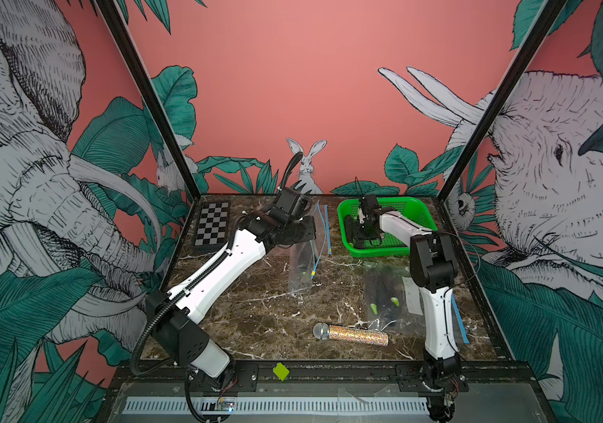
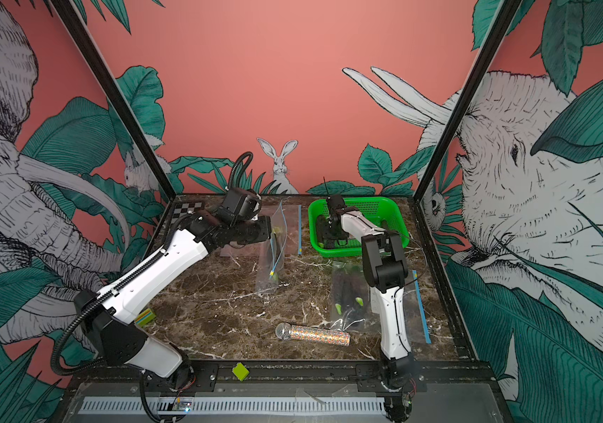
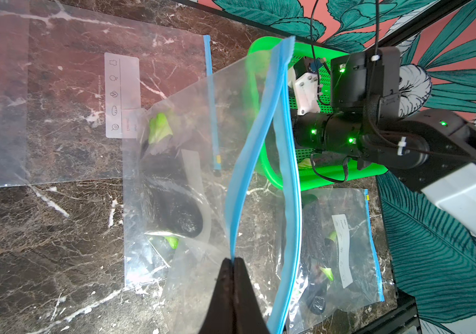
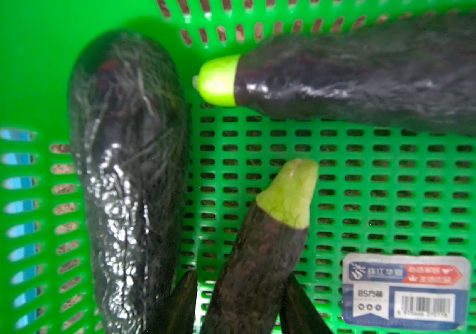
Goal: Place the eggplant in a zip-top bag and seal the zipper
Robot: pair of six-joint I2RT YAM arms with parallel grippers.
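Note:
My right gripper is inside the green basket (image 1: 421, 218), its fingers part open around a dark eggplant with a pale green tip (image 4: 254, 250); a grip isn't clear. Two more eggplants, lie beside it. My left gripper is shut at the blue zipper edge of a clear bag (image 3: 249, 167), holding it up with the mouth parted. An eggplant (image 3: 176, 206) shows inside or under that bag. A second bag (image 3: 338, 289) at the front right holds eggplants.
A flat empty bag (image 3: 54, 111) lies at the back. A glittery microphone (image 1: 351, 335) lies at the front middle, a checkered board (image 1: 211, 225) at the back left. A green and yellow object lies on the front left table.

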